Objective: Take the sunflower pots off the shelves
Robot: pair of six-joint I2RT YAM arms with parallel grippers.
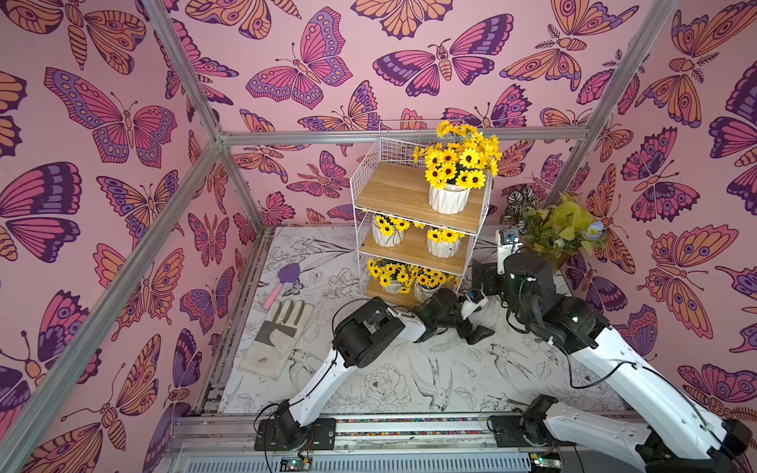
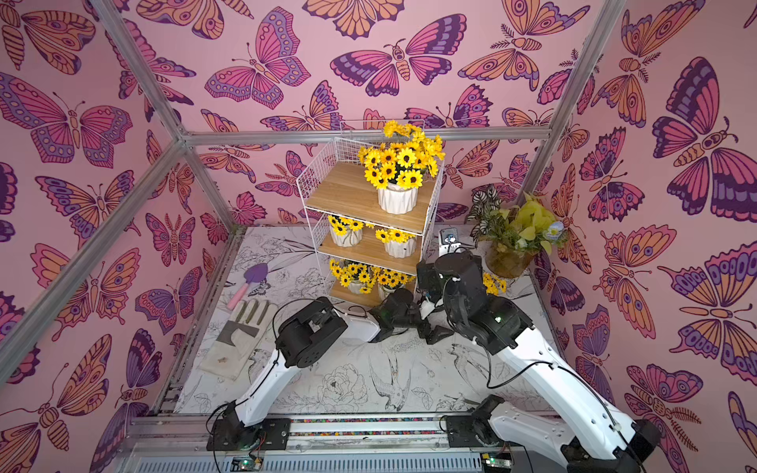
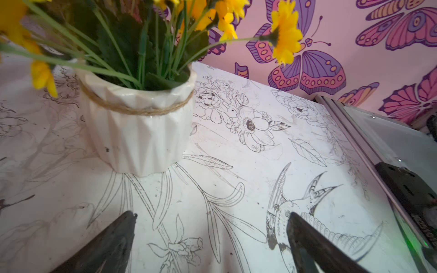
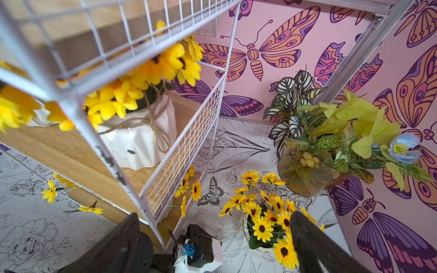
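Observation:
A white wire shelf unit (image 1: 418, 248) with wooden boards holds sunflower pots. One large pot (image 1: 449, 197) stands on top, two (image 1: 387, 231) (image 1: 444, 244) on the middle board, and two (image 1: 392, 277) (image 1: 428, 285) on the lowest. Another sunflower pot stands on the table right of the shelf; its white ribbed body (image 3: 138, 129) shows upright in the left wrist view. My left gripper is open near the table, apart from that pot. Beside the shelf's right side, my right gripper is open above the table pot, nothing between its fingers.
A leafy plant in an amber pot (image 4: 305, 173) stands at the back right. A glove (image 1: 276, 339) and a purple trowel (image 1: 288, 273) lie at the left. Both grippers are close together by the shelf's front right. The front middle of the table is clear.

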